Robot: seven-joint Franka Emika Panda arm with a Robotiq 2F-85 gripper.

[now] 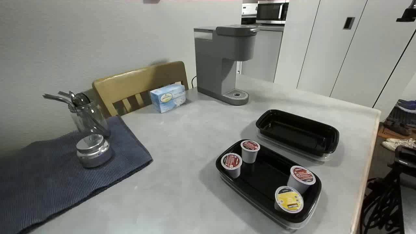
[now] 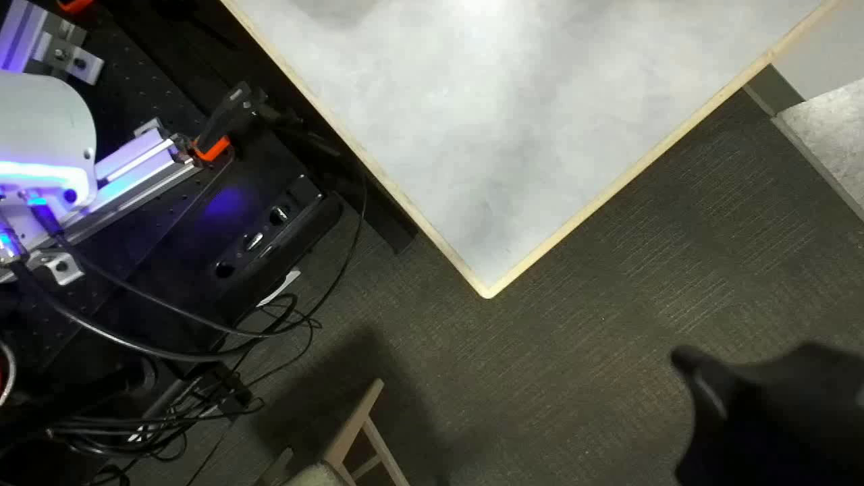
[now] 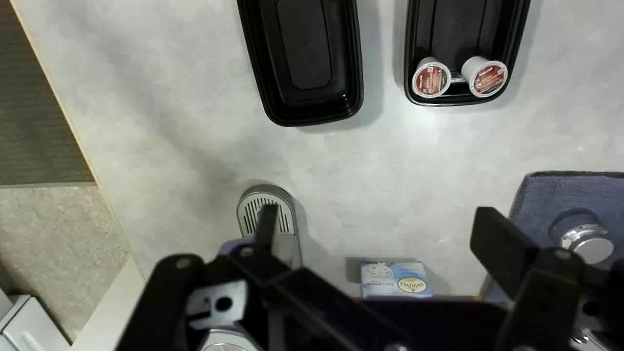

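Observation:
In the wrist view my gripper is open, its black fingers [image 3: 501,248] wide apart with table and the blue tea box showing in the gap. It hangs high above the table, touching nothing. One black tray [image 1: 269,171] holds pods at both ends: two red-lidded pods [image 1: 250,150] at one end, a red-lidded pod [image 1: 302,178] and a yellow-lidded pod [image 1: 289,199] at the other. Beside it lies an empty black tray [image 1: 300,132]. A grey coffee maker [image 1: 212,58] stands at the far side with its drip tray [image 3: 266,210] clear.
A blue tea box [image 1: 168,97] sits left of the coffee maker. On a dark blue placemat [image 1: 43,175] stand a silver-lidded jar [image 1: 93,151] and a glass [image 1: 87,121] with utensils. The table's middle is bare. In exterior view 2 a dark blurred shape [image 2: 777,405] fills the lower right.

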